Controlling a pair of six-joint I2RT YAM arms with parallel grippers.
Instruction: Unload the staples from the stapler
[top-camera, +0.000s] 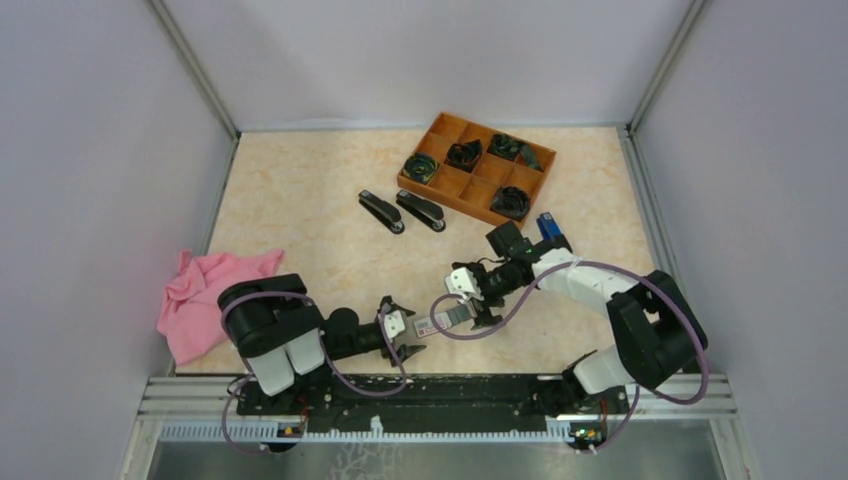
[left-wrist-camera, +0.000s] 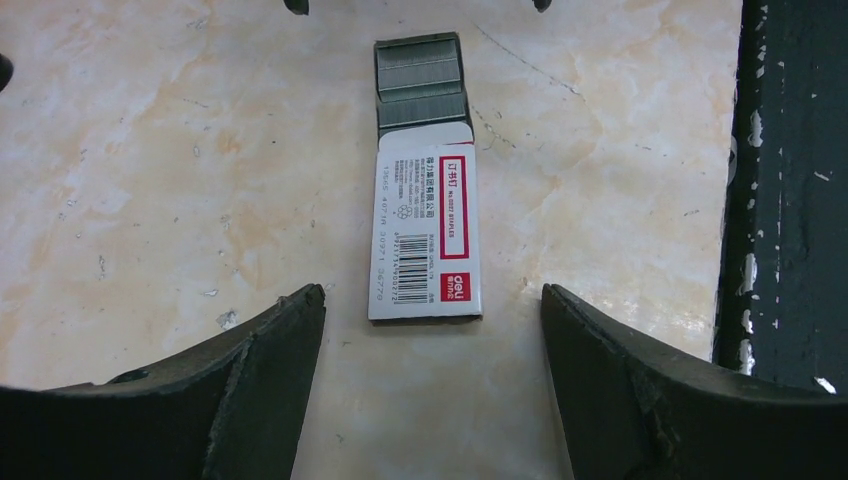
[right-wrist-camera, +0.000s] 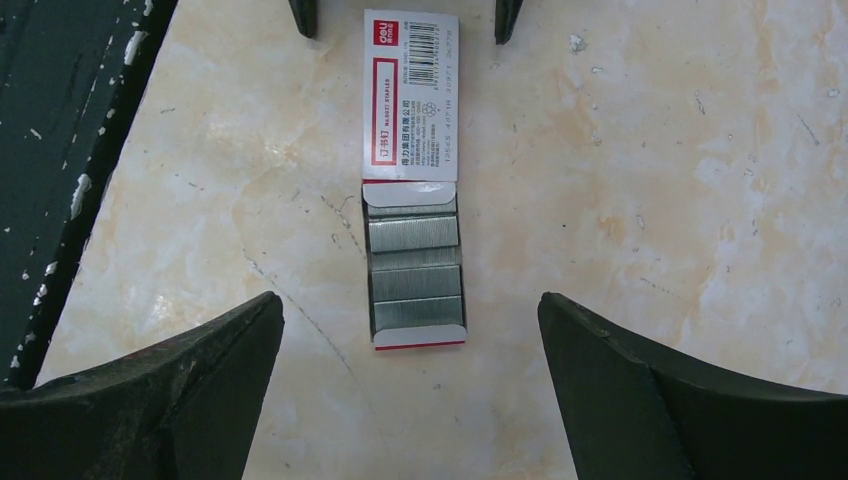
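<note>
An opened staple box lies on the table near its front edge, white labelled sleeve toward the left arm, bare rows of staples toward the right. My left gripper stands open around the sleeve end, fingers apart from it on both sides. My right gripper is open around the staple end, nothing held. Two black staplers lie farther back.
A wooden divided tray with dark coiled items stands at the back. A blue object is at the right, a pink cloth at the left. The table's middle is clear.
</note>
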